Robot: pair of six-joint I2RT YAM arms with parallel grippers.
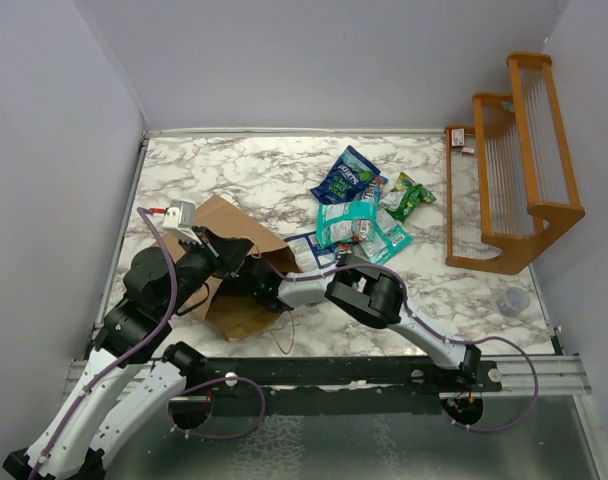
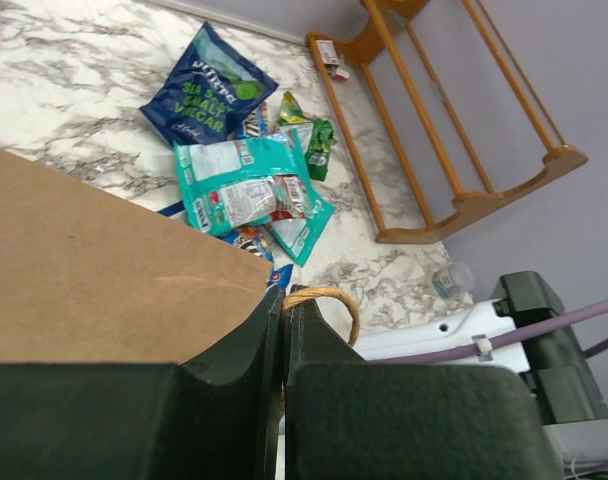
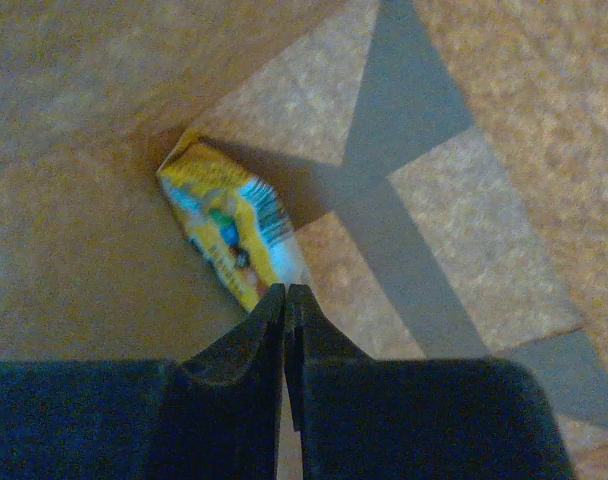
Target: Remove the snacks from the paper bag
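Observation:
The brown paper bag lies on its side at the left of the table, its opening facing right. My left gripper is at the upper side of that opening, shut on the bag's twisted cord handle. My right gripper reaches inside the bag, its fingers shut. A yellow snack packet lies in there against the paper, its near end right at the right fingertips. Whether any of it is pinched I cannot tell. In the top view the bag and arms hide this packet.
Outside the bag lie a dark blue chip bag, teal packets and a green packet. A wooden rack and a clear cup stand at the right. The table's front right is bare but for the clear cup.

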